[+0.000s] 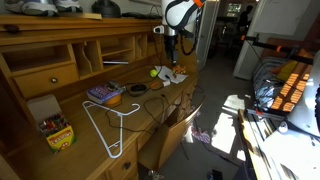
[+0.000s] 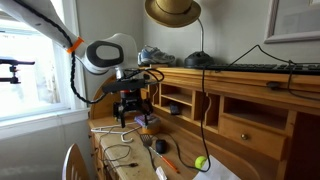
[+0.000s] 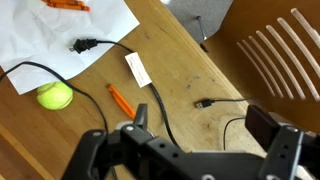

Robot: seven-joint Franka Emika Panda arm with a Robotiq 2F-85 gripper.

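My gripper stands open above the wooden desk, its two dark fingers spread wide at the bottom of the wrist view. Below it on the desk lie a black cable with a white tag [image 3: 138,69], an orange pen-like item [image 3: 122,102] and a small USB plug [image 3: 204,103]. A yellow-green ball [image 3: 55,95] rests by the edge of white paper [image 3: 60,40], which carries an orange object [image 3: 62,4]. In exterior view 1 the gripper [image 1: 175,48] is at the desk's far end, above the paper. Nothing shows between the fingers.
A white hanger [image 1: 108,130], a crayon box [image 1: 58,133] and a purple book occupy the nearer desk. Cubbyholes and drawers [image 1: 50,79] line the back. In the wrist view, a slatted wooden piece [image 3: 275,50] borders the desk on the right.
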